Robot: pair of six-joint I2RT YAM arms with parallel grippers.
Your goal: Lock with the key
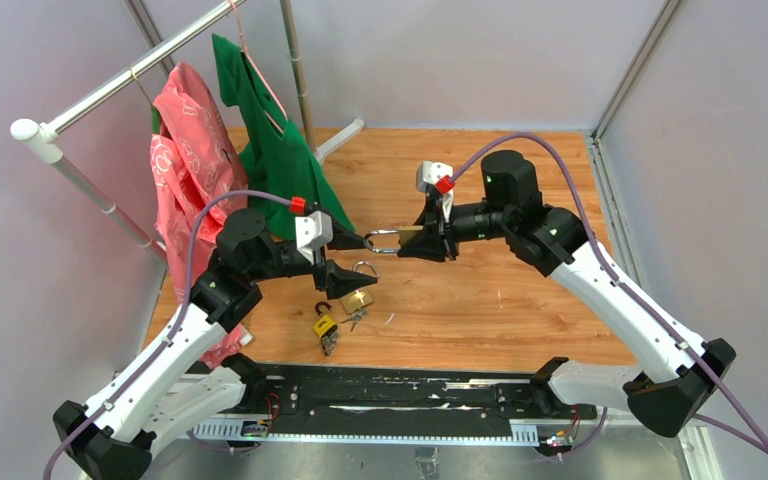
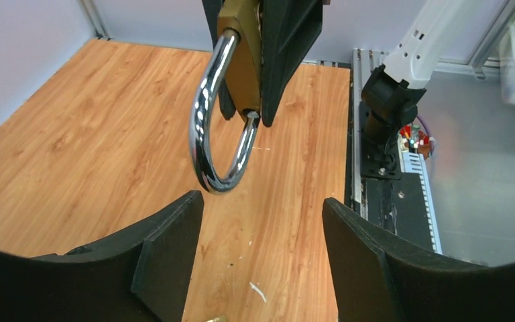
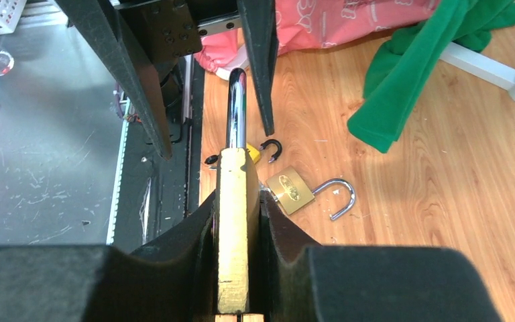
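Observation:
My right gripper (image 1: pixel 412 240) is shut on the brass padlock (image 3: pixel 237 228), held in the air with its steel shackle (image 2: pixel 204 107) pointing toward my left gripper (image 1: pixel 356 262). The left gripper is open, its fingers just short of and below the shackle in the left wrist view, nothing between them. On the table lie an open brass padlock (image 3: pixel 290 190) with keys (image 1: pixel 353 318) beside it, and a yellow padlock with a dark shackle (image 1: pixel 324 323), also with keys.
A clothes rack with a pink garment (image 1: pixel 190 150) and a green garment (image 1: pixel 270 150) stands at the left back. The wooden table (image 1: pixel 520 310) is clear on the right and at the back.

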